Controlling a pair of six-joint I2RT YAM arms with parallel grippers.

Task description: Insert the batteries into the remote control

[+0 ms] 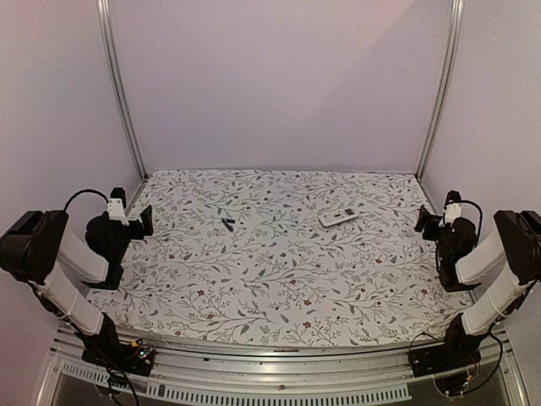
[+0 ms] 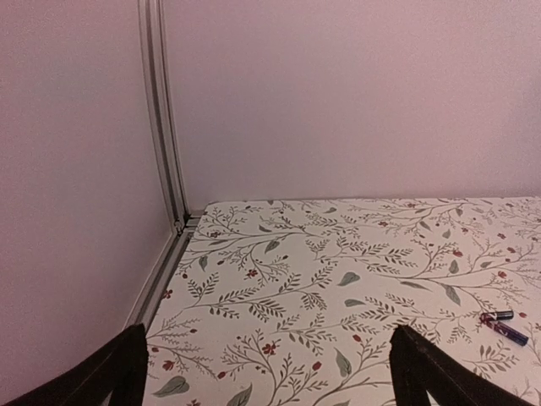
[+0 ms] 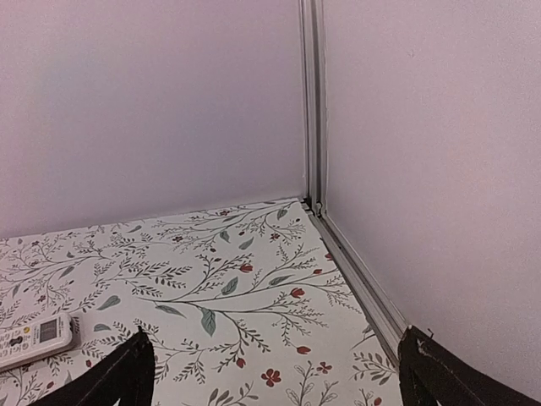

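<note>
Two small dark batteries lie close together left of the table's middle; in the left wrist view one battery (image 2: 497, 315) is behind the other battery (image 2: 506, 331), at the right edge. The white remote control (image 1: 338, 217) rests flat at right of centre, and the right wrist view shows only part of the remote (image 3: 34, 340). My left gripper (image 1: 146, 222) is at the table's left side, my right gripper (image 1: 420, 220) at its right side. Both stand open and empty, well away from the objects. Whether the remote's battery compartment is uncovered cannot be seen.
A floral-patterned table surface (image 1: 279, 288) is otherwise clear, with wide free room in front of the objects. Pale walls (image 1: 279, 85) enclose the back and both sides, and a metal rail (image 1: 279, 359) runs along the front edge.
</note>
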